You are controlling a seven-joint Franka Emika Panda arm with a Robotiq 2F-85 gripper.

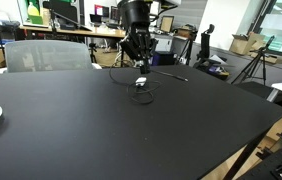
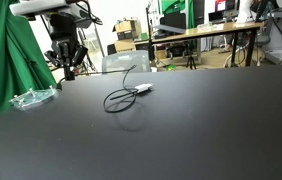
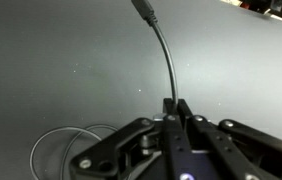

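A thin dark cable runs between the fingers of my gripper, which is shut on it. In the wrist view the held stretch of cable [image 3: 169, 62] rises from the fingertips to a dark plug [image 3: 143, 9] at the top. More of the cable [image 3: 43, 140] loops at the lower left. In exterior view 2 the gripper [image 2: 69, 74] is at the left, low over the table, and the cable's coil [image 2: 119, 103] lies to its right with a white piece [image 2: 144, 87] beside it. Exterior view 1 shows that white piece [image 1: 141, 80] near the gripper.
The dark table [image 1: 101, 115] is mostly bare around the coil. At its left edge sits a white round dish. In exterior view 2 a clear container [image 2: 33, 98] stands at the far left, close to the arm.
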